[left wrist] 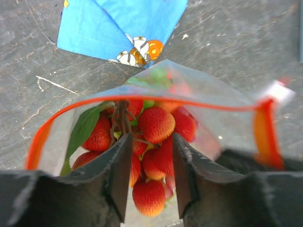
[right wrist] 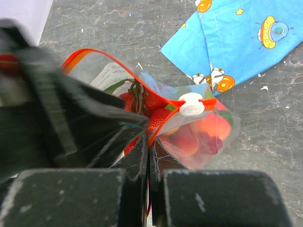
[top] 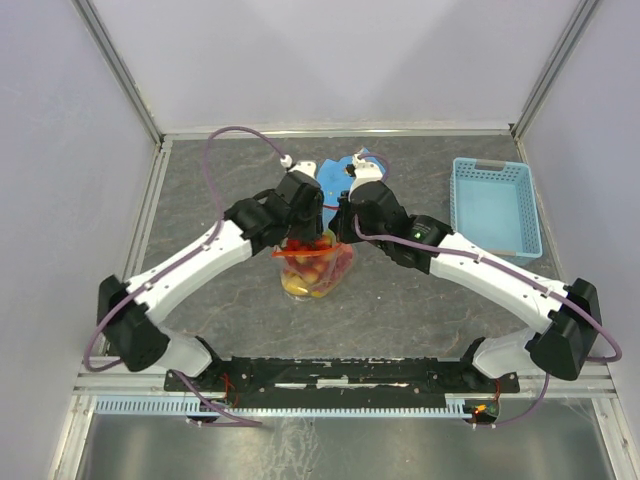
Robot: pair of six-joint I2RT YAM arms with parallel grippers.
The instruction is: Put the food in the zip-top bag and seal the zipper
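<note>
The zip top bag (top: 312, 275) holds red and yellow fruit with green leaves; its orange zipper rim (left wrist: 189, 101) gapes over the bumpy red fruit. My left gripper hangs over the bag mouth, its fingers parted above the fruit with nothing clearly held. My right gripper is shut at the zipper's edge, the orange strip running down to its fingertips; a white slider (right wrist: 191, 103) sits on the zipper beside it. The left gripper's dark body covers much of the bag's left side in the right wrist view.
A blue printed cloth (right wrist: 236, 38) lies behind the bag. An empty light-blue basket (top: 497, 208) stands at the right. The grey table (top: 200, 300) is clear to the left and in front.
</note>
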